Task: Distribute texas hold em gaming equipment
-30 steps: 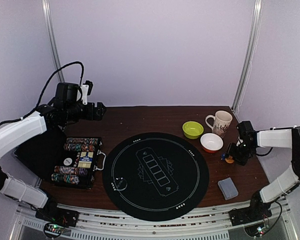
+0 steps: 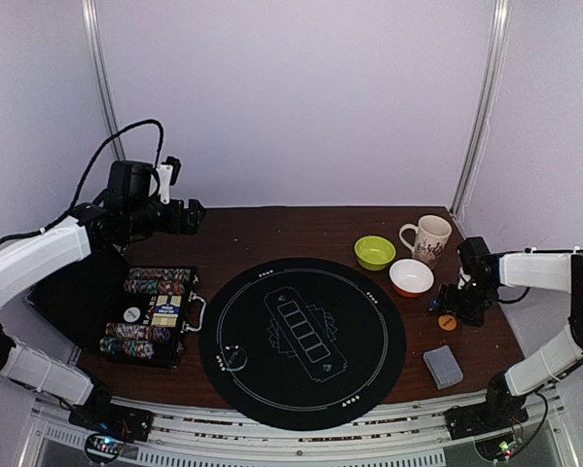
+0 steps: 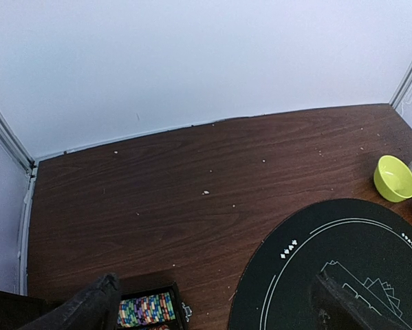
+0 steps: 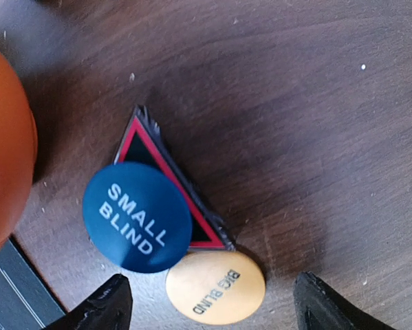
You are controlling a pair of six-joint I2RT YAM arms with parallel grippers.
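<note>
My right gripper [image 2: 463, 304] hangs open low over the table at the right, by the orange Big Blind button [image 4: 214, 287], the blue Small Blind button [image 4: 137, 214] and a red-edged triangular marker [image 4: 207, 234] partly under the blue one. Nothing is between its fingers. My left gripper [image 2: 184, 216] is open and empty, raised above the back left. The open chip case [image 2: 153, 313] with rows of chips lies left of the round black poker mat [image 2: 301, 389].
A green bowl [image 2: 375, 251], a red-and-white bowl [image 2: 411, 276] and a mug [image 2: 429, 239] stand right of the mat. A grey rectangular block [image 2: 443, 368] lies at the front right. The back centre of the table is clear.
My right gripper has shifted very slightly, and more of the orange button shows in the top view. The left arm has not moved.
</note>
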